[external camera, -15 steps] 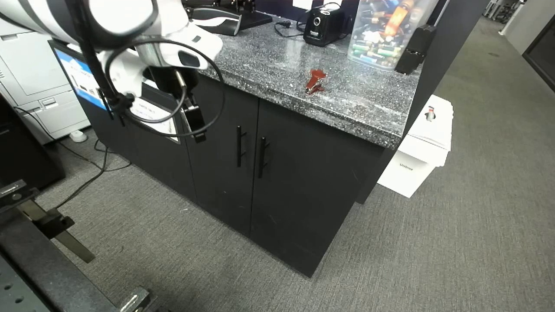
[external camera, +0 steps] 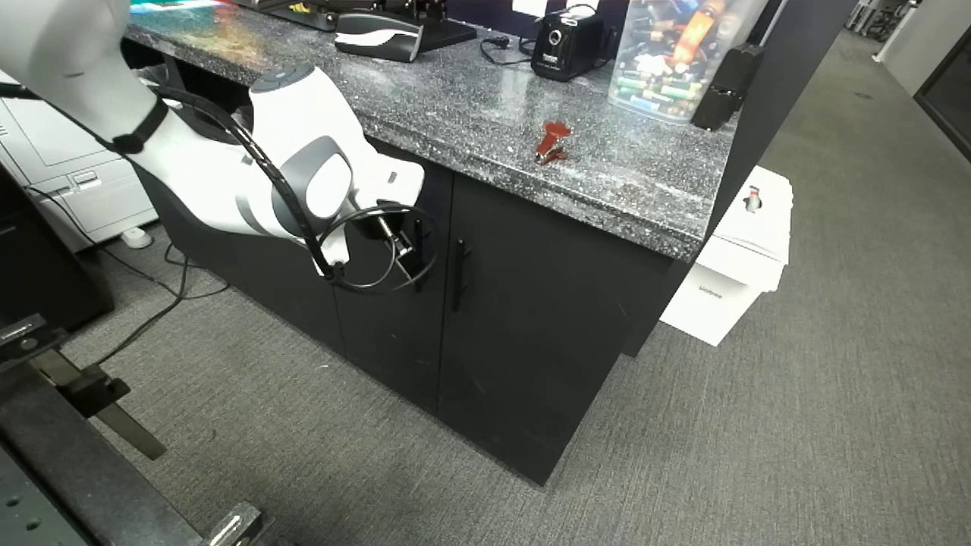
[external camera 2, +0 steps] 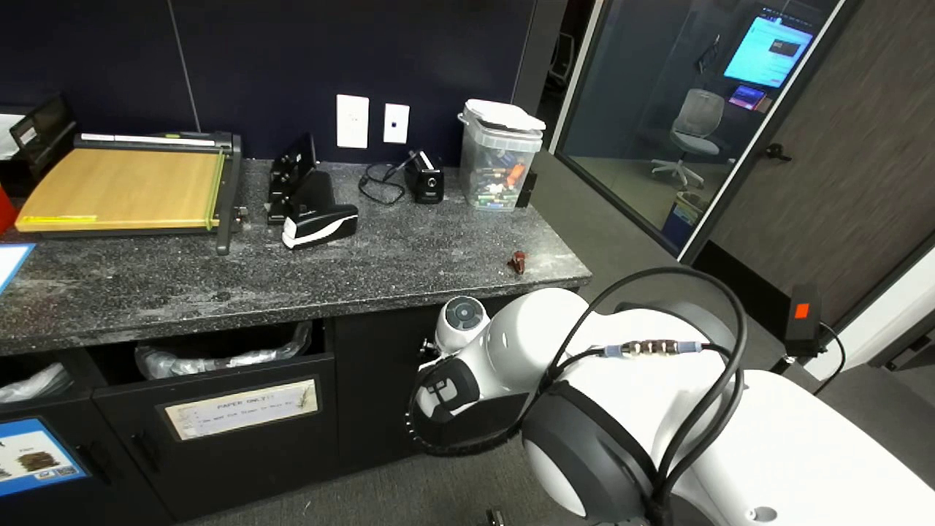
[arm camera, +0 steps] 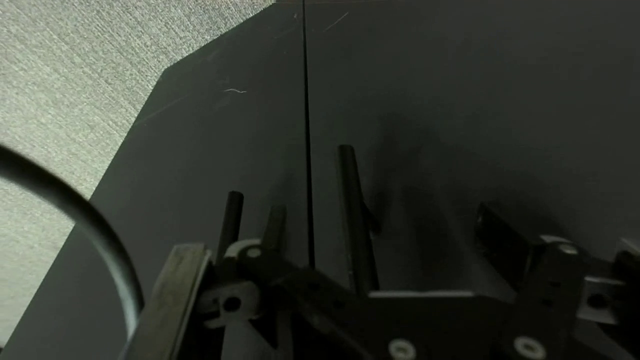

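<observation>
Two black bar handles sit on the dark cabinet doors, either side of the seam. In the wrist view one handle [arm camera: 354,216] stands between the open fingers of my gripper, nearer the left finger [arm camera: 274,225]. Whether the fingers touch it cannot be made out. The other handle [arm camera: 232,216] lies outside that finger. Exterior view 1 has my gripper [external camera: 413,258] at the left-hand handle, partly covering it, while the right-hand handle [external camera: 457,277] is clear. Both doors look closed. The arm hides the gripper in exterior view 2.
The stone countertop [external camera: 637,177] overhangs the doors above the gripper. On it are a red staple remover [external camera: 552,142], a sharpener [external camera: 566,45] and a battery tub [external camera: 678,59]. A cable [external camera: 364,290] loops beside the gripper. Carpet in front is clear.
The arm has moved right and downward in exterior view 1. My gripper has gone from in front of the cabinet's left part to the left-hand door handle.
</observation>
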